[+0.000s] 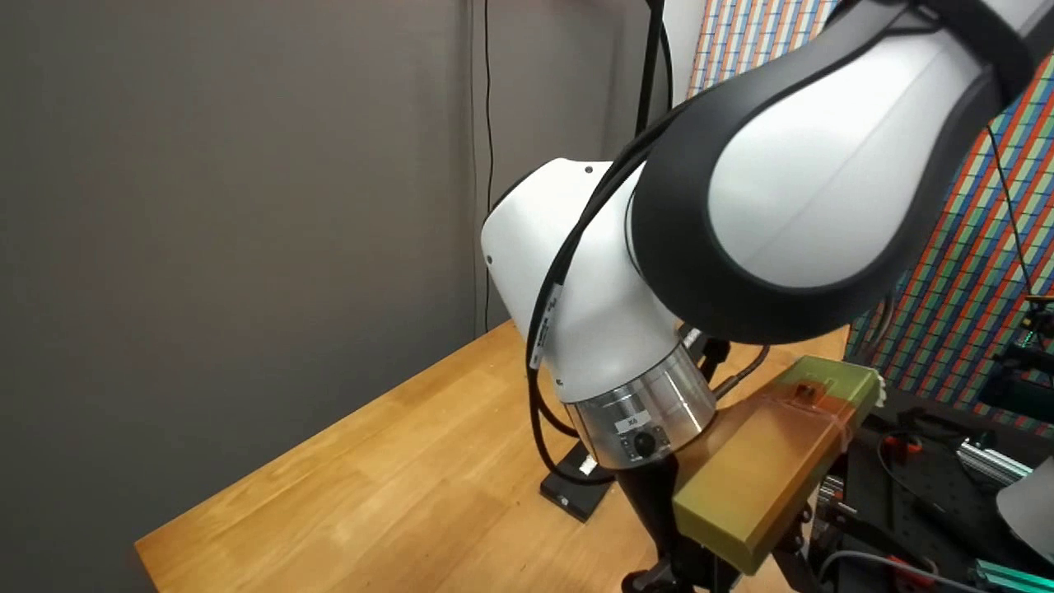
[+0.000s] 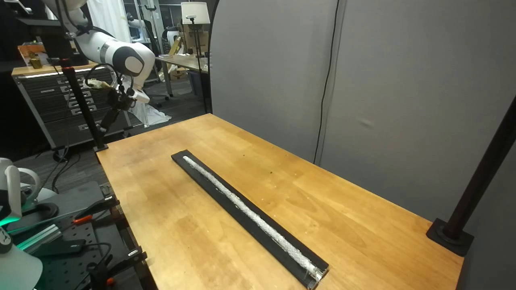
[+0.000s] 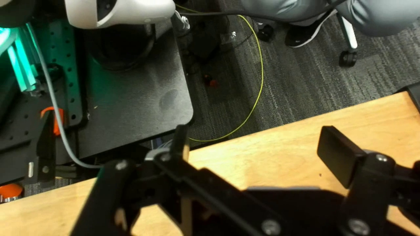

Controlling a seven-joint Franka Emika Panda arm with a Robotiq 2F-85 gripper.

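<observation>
My gripper is open in the wrist view, its two black fingers wide apart. Only bare wood and floor show between them. In exterior view 1 the gripper (image 1: 682, 571) hangs at the bottom edge, its fingertips cut off by the frame. A long black strip (image 2: 285, 263) with a rough white band (image 2: 246, 208) along it lies on the wooden table (image 2: 203, 237). My arm covers most of the black strip (image 1: 568, 506) in exterior view 1, leaving its near end visible. The strip does not show in the wrist view.
A pole base (image 2: 450, 237) stands at the table's right corner, and another pole (image 2: 84, 106) at the far left. A cluttered black platform (image 3: 137, 114) borders the table. Beyond it a person's shoe (image 3: 309, 33) shows on the floor. The table beside the strip is clear.
</observation>
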